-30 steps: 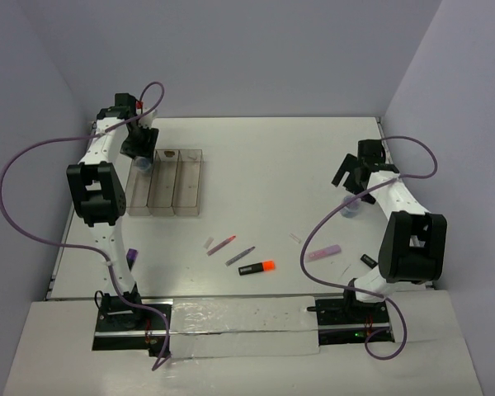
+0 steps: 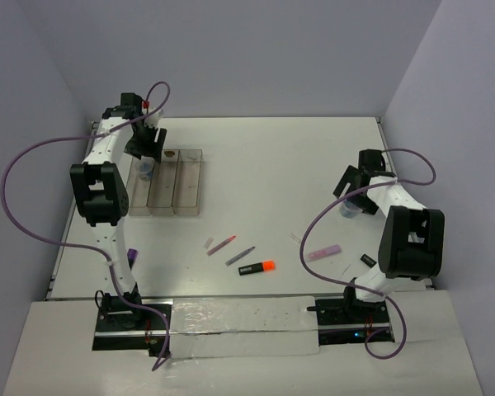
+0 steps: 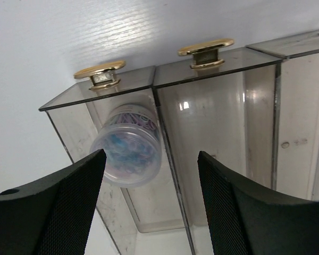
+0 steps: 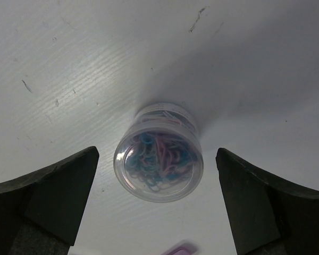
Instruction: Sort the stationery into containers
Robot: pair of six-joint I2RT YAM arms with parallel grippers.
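In the left wrist view, a clear round tub (image 3: pixel 128 151) of paper clips sits at the knobbed end of the left compartment of the clear three-part box (image 2: pixel 190 206). My left gripper is open above it, its fingers (image 3: pixel 69 196) apart and the tub free between and beyond them. A second clear tub (image 4: pixel 159 159) with blue and pink clips stands on the white table at the right. Around and above that tub, my right gripper is open, with visible gaps on both sides.
A red pen (image 2: pixel 222 246), a grey pen (image 2: pixel 240 256), a black-and-orange marker (image 2: pixel 256 268) and a pink item (image 2: pixel 323 252) lie along the front of the table. A small black item (image 2: pixel 368 261) is at front right. The back middle is clear.
The left gripper has opened off the tub in the box and shifted slightly right. My right gripper has come a little nearer the right tub.
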